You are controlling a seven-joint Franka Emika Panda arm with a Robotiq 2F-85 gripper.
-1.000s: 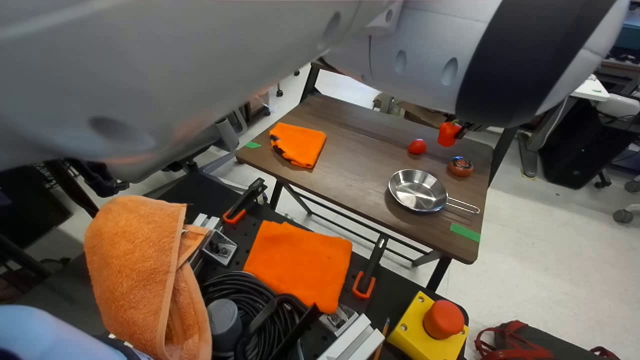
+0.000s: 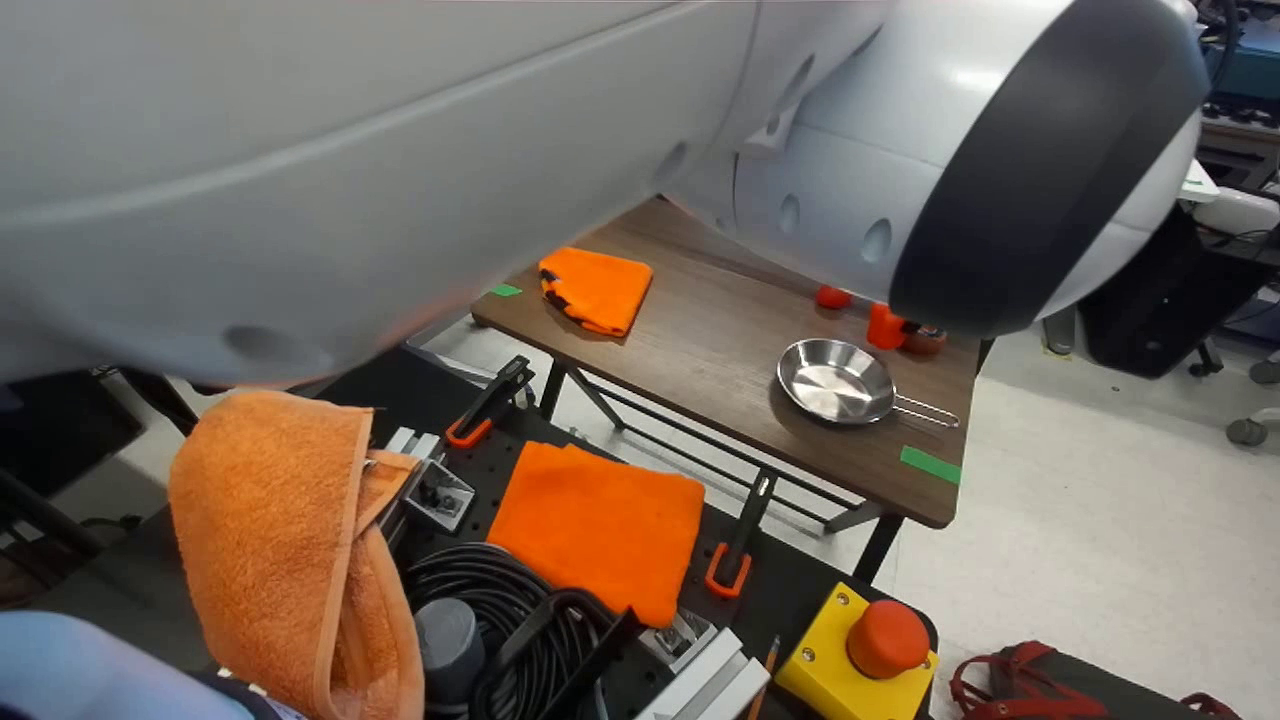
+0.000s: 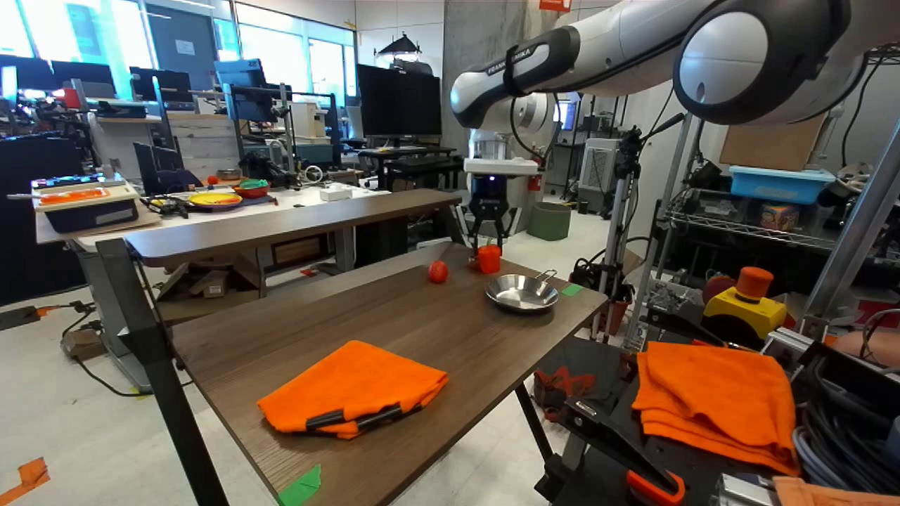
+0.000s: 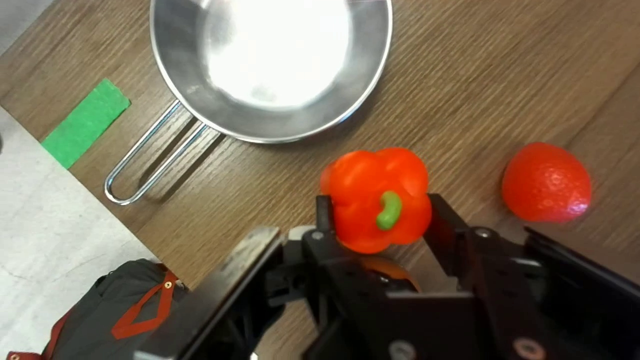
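An orange-red bell pepper [image 4: 367,195] with a green stem is pinched between the black fingers of my gripper in the wrist view. Exterior view 2 has the gripper [image 3: 489,239] pointing down at the table's far end, the pepper [image 3: 489,260] at its tips. Whether the pepper touches the table is hard to tell. A shiny steel pan [image 4: 270,114] sits close by, its inside bare, its wire handle toward the table edge. On the pepper's other side lies a red tomato-like ball [image 4: 546,182]. A brownish round object [image 4: 390,271] is partly hidden below the pepper.
A folded orange cloth [image 3: 354,388] lies at the table's opposite end. Between it and the pan the brown tabletop [image 3: 363,316] is clear. A raised shelf [image 3: 295,228] runs along one long side. Green tape [image 4: 87,123] marks the edge near the pan handle.
The arm has come lower, and the pepper has moved down toward the table, beside the brownish round object. The pan, the red ball and the cloths have stayed put.
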